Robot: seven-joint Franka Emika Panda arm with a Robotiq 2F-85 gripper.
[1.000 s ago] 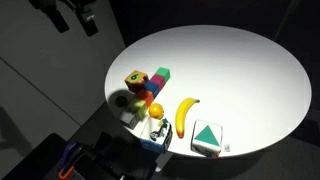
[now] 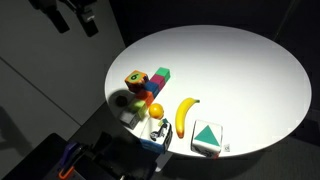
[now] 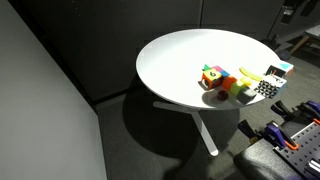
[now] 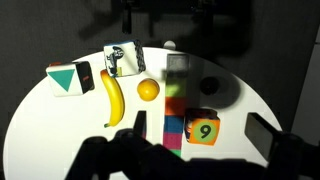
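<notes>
High to the left of the white table, my gripper (image 2: pixel 75 28) hangs with its fingers wide apart and nothing between them. From the wrist view the gripper looks down over the tabletop, its two dark fingers far apart at the lower edge. Below lie a yellow banana (image 4: pixel 113 98), an orange ball (image 4: pixel 149 89), an orange cube with a number 9 (image 4: pixel 203 128), and a row of coloured blocks (image 4: pixel 175 105). Farther left are a white cube with a green triangle (image 4: pixel 65 78) and a white cube with a dark picture (image 4: pixel 124 59).
A small dark round object (image 4: pixel 209 85) sits beside the block row. Everything is gathered near one edge of the round table; its far side (image 2: pixel 250 50) is bare. A single support leg (image 3: pixel 205 130) shows beneath the tabletop.
</notes>
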